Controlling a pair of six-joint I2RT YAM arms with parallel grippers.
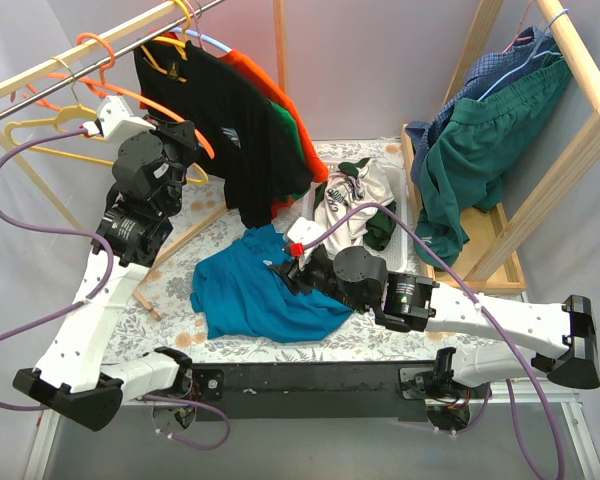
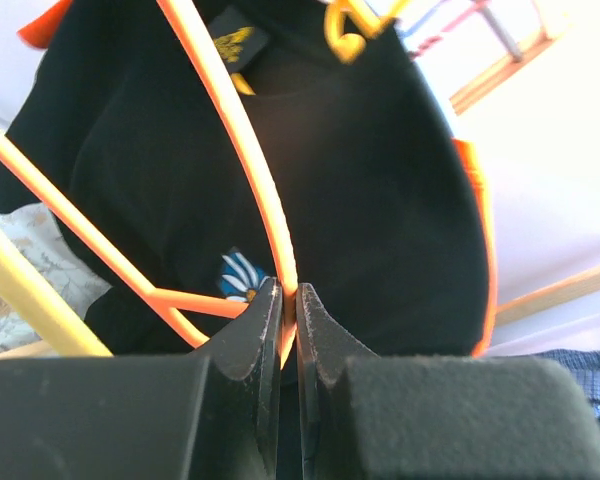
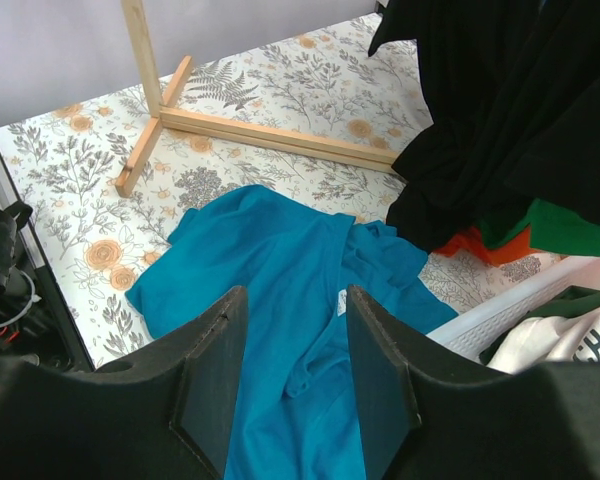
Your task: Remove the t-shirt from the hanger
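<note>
A blue t-shirt (image 1: 265,295) lies crumpled on the flowered floor cloth, off any hanger. An empty orange hanger (image 2: 235,130) hangs from the rail, and my left gripper is shut on its bar. My right gripper is held over the blue t-shirt, its fingers (image 3: 215,365) apart and nothing between them. Behind the orange hanger a black t-shirt (image 1: 215,120) hangs on a yellow hanger (image 1: 165,58).
Empty yellow hangers (image 1: 55,128) hang left of the orange one. A white basket (image 1: 397,255) with clothes stands behind the right arm. Green shorts (image 1: 480,160) hang on the wooden rack (image 1: 570,170) at right.
</note>
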